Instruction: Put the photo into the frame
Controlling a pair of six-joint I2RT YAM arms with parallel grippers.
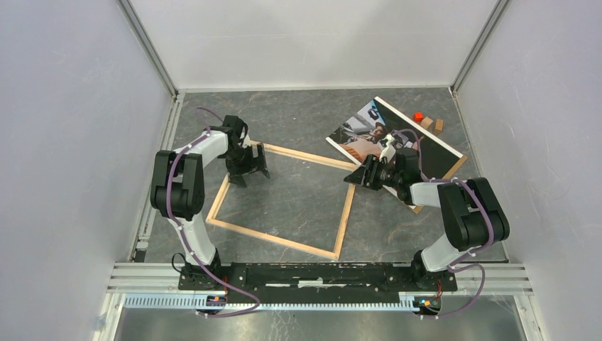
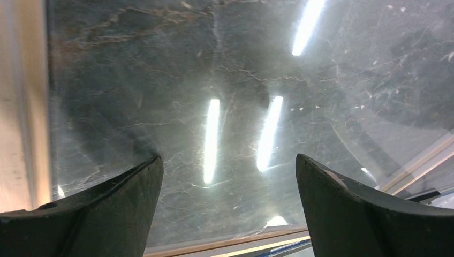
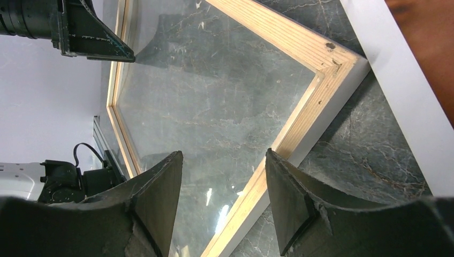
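A light wooden frame (image 1: 284, 242) lies on the grey floor with a clear sheet (image 3: 225, 85) inside it. The photo (image 1: 363, 128) is a white-edged dark picture lying flat at the back right, partly hidden by my right arm. At the frame's back-left corner my left gripper (image 1: 250, 169) stands open, its fingers apart with nothing between them. My right gripper is over the frame's right side near the back corner. Its fingertips stand apart, one over the clear sheet and the other overlapping the wooden bar; whether they press on the wood cannot be told.
A red block (image 1: 418, 116) and wooden blocks (image 1: 439, 126) sit beyond the photo at the back right. The photo's white edge (image 3: 396, 80) lies close beside the frame's corner. Floor at the back middle is bare.
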